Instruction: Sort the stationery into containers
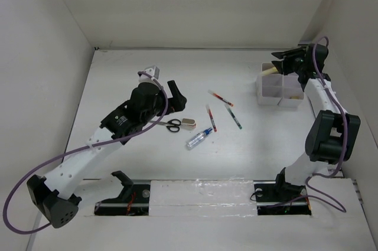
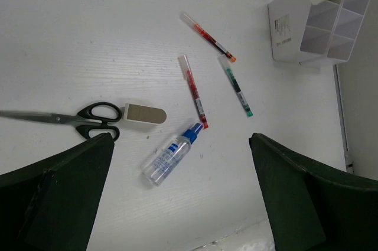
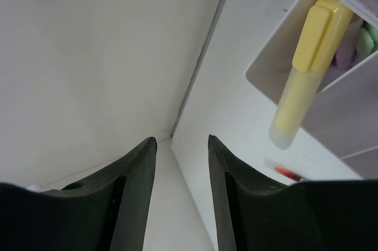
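A yellow highlighter [image 3: 307, 71] lies slanted in a compartment of the white organizer [image 2: 289, 32], its clear end over the rim. My right gripper is above and beside it, part open, nothing between its fingers. My left gripper hangs open over the table. Below it lie scissors [image 2: 56, 119], a block eraser [image 2: 142, 114], a blue-capped bottle [image 2: 168, 159], two red pens [image 2: 208, 37] [image 2: 195, 92] and a green pen [image 2: 237, 90].
Walls close in at the back and sides, the right one [image 1: 348, 56] near the organizer. The table's left and back areas are clear.
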